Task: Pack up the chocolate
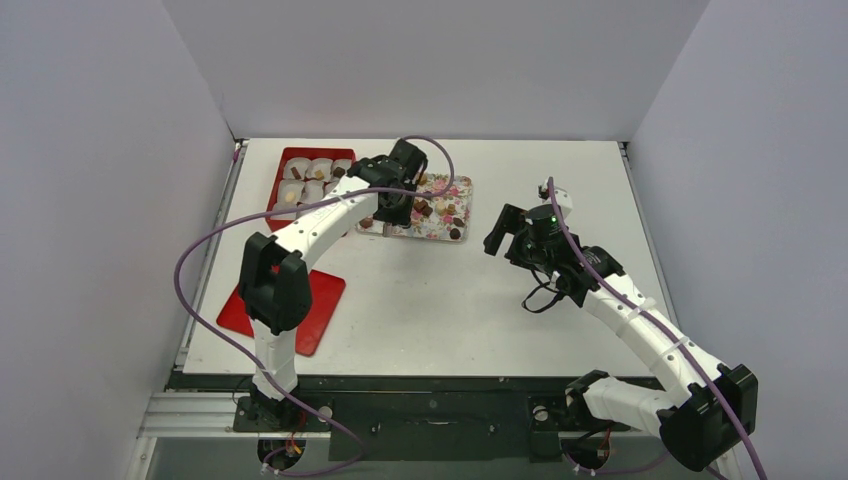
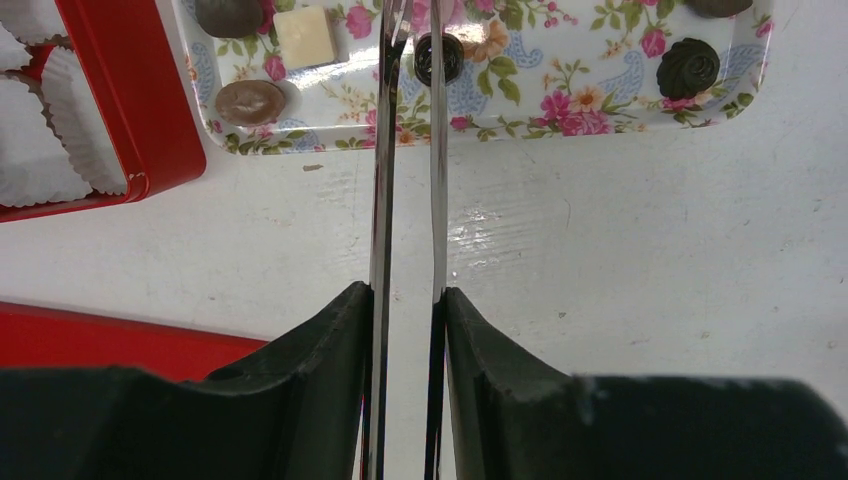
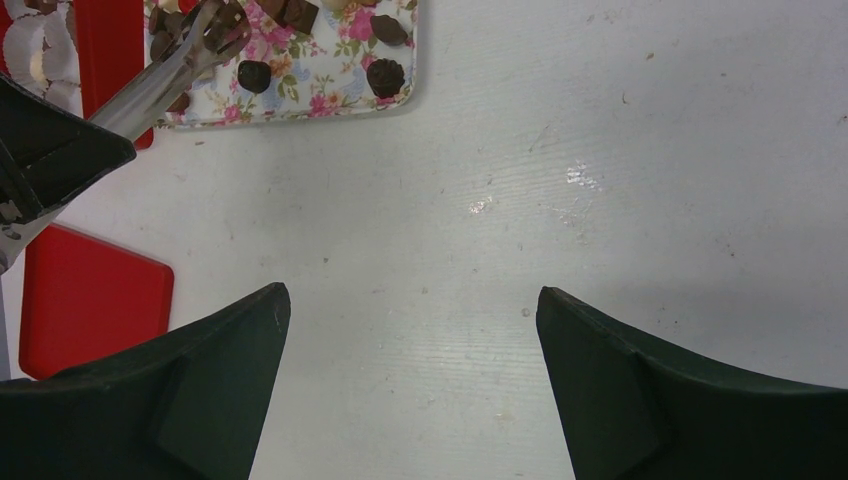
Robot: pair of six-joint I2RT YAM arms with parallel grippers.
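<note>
My left gripper is shut on a pair of metal tongs (image 2: 383, 200), whose arms reach out over the flowered tray (image 2: 600, 128). In the right wrist view the ends of the tongs (image 3: 213, 38) hover by the chocolates; I cannot tell whether they pinch one. Dark swirled chocolate (image 2: 688, 69), oval brown chocolate (image 2: 250, 102) and square white chocolate (image 2: 305, 37) lie on the tray. To its left stands the red box (image 1: 319, 153) with white paper cups, several holding chocolates. Off to the right, my empty right gripper stands open above bare table.
A red lid (image 1: 325, 305) lies flat at the front left, partly under the left arm. A purple cable (image 1: 215, 235) loops over that arm. The table's middle and right front are clear.
</note>
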